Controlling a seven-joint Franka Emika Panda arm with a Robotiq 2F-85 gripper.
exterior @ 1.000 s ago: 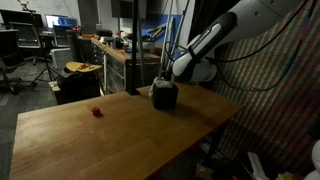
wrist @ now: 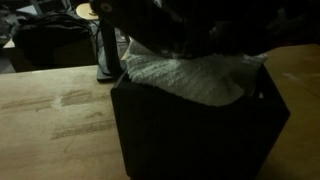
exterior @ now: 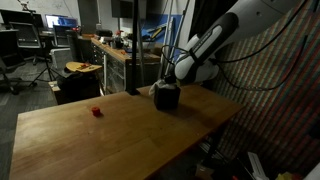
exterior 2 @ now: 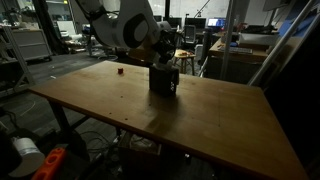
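Note:
A black open-topped box [exterior: 167,99] stands upright on the wooden table, near its far right edge. A crumpled white cloth [wrist: 195,78] fills the mouth of the box and bulges over its rim in the wrist view. My gripper is at the top of that view, right over the box opening and against the cloth. It looks shut on the cloth, though the dark fingers hide the exact hold. In exterior view 2 the arm reaches over the box [exterior 2: 163,82] from behind, and its fingertips are hard to make out.
A small red object [exterior: 96,111] lies alone toward the table's left side. Most of the wooden tabletop [exterior: 105,145] is bare. A dark upright post rises behind the table's far edge, and office chairs [exterior: 10,55] stand farther back.
The arm has shifted only slightly over the box, and the cloth at the opening looks a little different. The box and the red object are where they were.

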